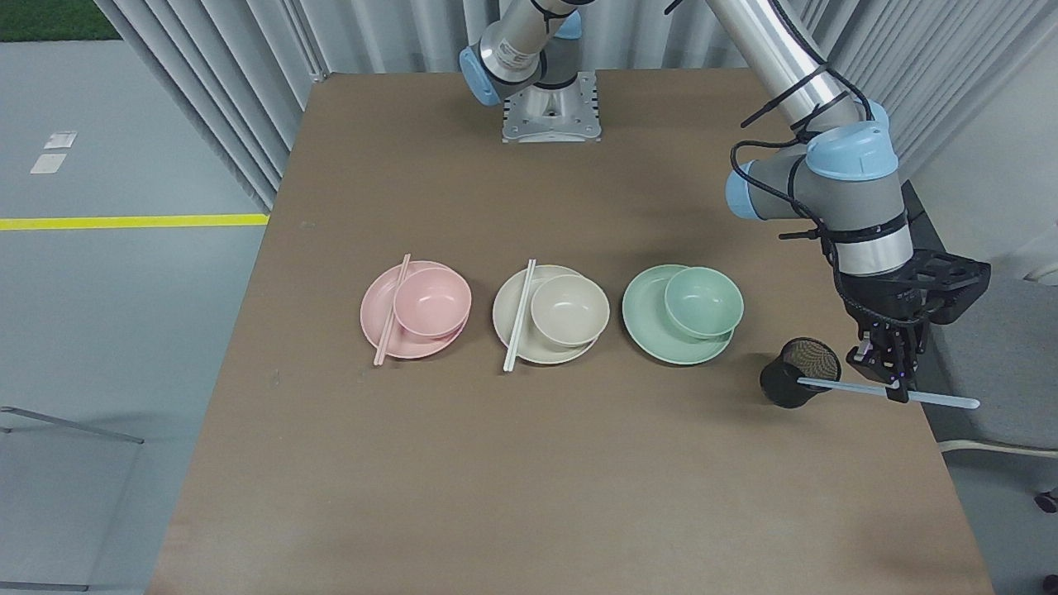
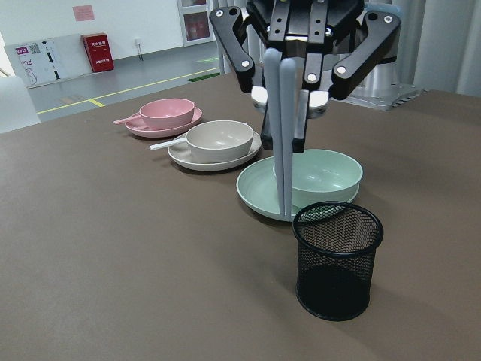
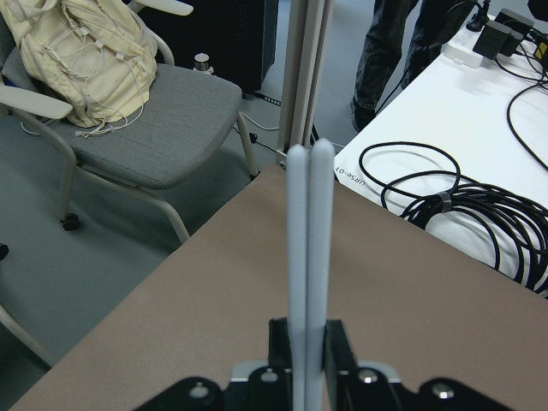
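My gripper (image 1: 898, 387) is shut on two pale blue chopsticks (image 2: 286, 135), held side by side in the middle of the wrist view (image 3: 316, 248). In the left view they point downward above and behind the black mesh cup (image 2: 334, 278); in the front view they cross over that cup (image 1: 788, 382). Just left of the cup sit a green bowl (image 1: 703, 297) and plate (image 1: 645, 317).
Pink bowl (image 1: 432, 302) and white bowl (image 1: 570, 312) stand on plates, each with chopsticks. My arm's base (image 1: 550, 124) is at the back. The table's right edge lies under my gripper; the near tabletop (image 1: 555, 486) is clear.
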